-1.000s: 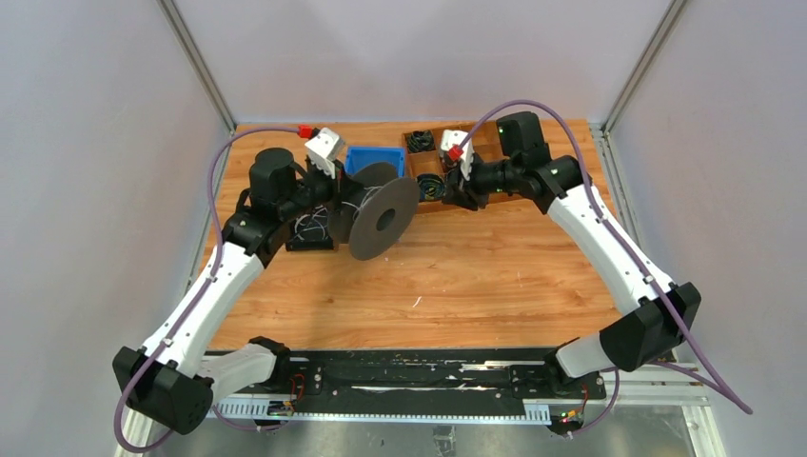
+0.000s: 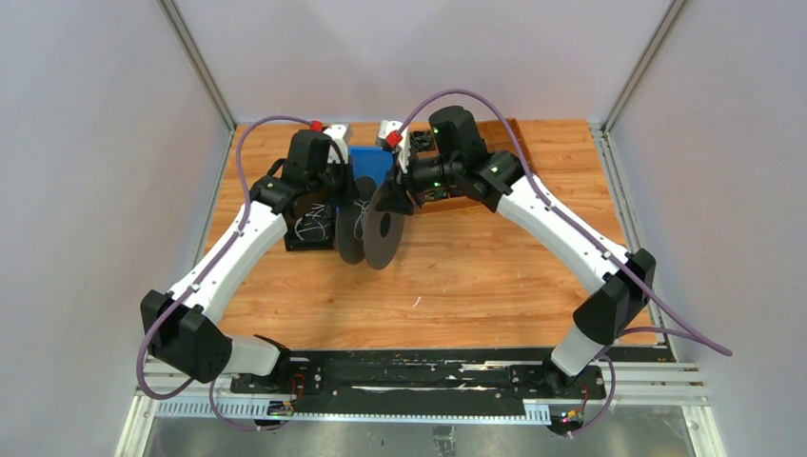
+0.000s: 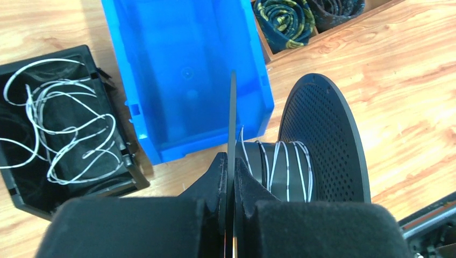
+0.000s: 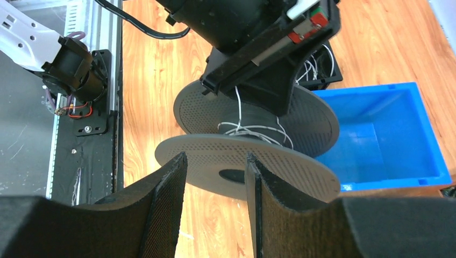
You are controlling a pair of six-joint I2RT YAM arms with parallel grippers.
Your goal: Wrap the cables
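My left gripper is shut on a dark spool (image 3: 322, 129), gripping one disc, which stands edge-on between its fingers in the left wrist view. White cable (image 4: 238, 115) is wound loosely round the hub between the two discs. My right gripper is part open, its fingertips beside the spool's near disc (image 4: 285, 172) in the right wrist view; whether they touch it I cannot tell. More white cable (image 3: 70, 134) lies loose in a black box (image 3: 21, 188) at the left.
A blue bin (image 3: 183, 70) sits behind the spool. A wooden compartment box (image 2: 514, 133) with rolled-up dark patterned cloths (image 3: 282, 21) is at the back right. The front and right of the wooden table (image 2: 495, 286) are clear.
My right arm has moved left to the spool. The left arm and spool have shifted slightly right, and the spool has turned so its discs stand more upright in the top view.
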